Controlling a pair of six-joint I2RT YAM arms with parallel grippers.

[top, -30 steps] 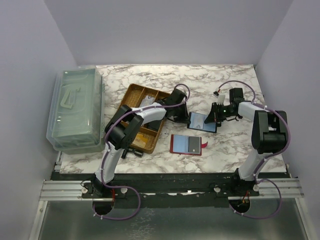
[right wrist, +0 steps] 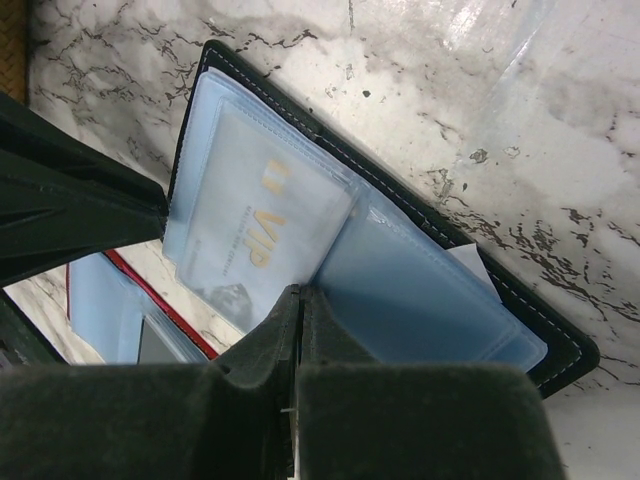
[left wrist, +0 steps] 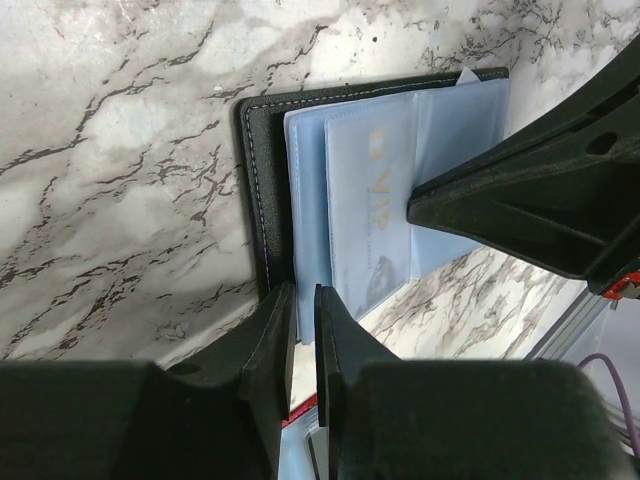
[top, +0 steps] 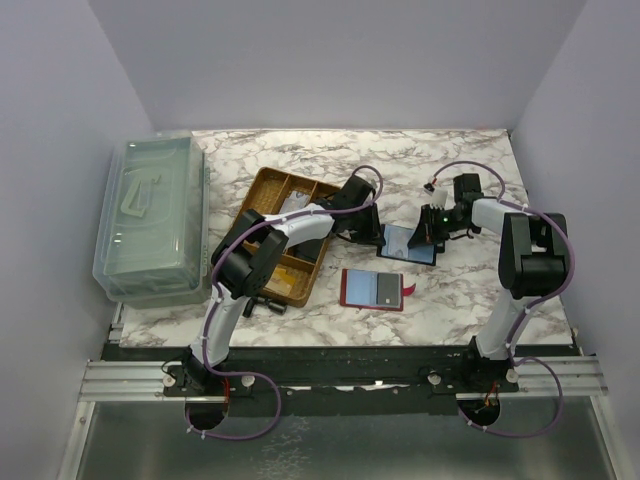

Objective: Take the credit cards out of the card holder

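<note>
An open black card holder (top: 395, 247) with pale blue translucent sleeves lies on the marble table; a frosted sleeve (right wrist: 255, 210) shows gold "VIP" lettering. My left gripper is shut on the left edge of the card holder, at the blue sleeves. My right gripper is shut, its tips resting on the sleeves beside the VIP one, with nothing visible between them. A small white piece (right wrist: 473, 262) pokes out at the far edge of the holder.
A red holder (top: 360, 290) with blue and grey panels lies just in front. A brown divided box (top: 290, 295) stands to the left, a lidded plastic bin (top: 145, 220) farther left. Free table lies behind and at the front right.
Compared with one second ago, the card holder and my left gripper have shifted slightly right in the top view. The red holder has not moved.
</note>
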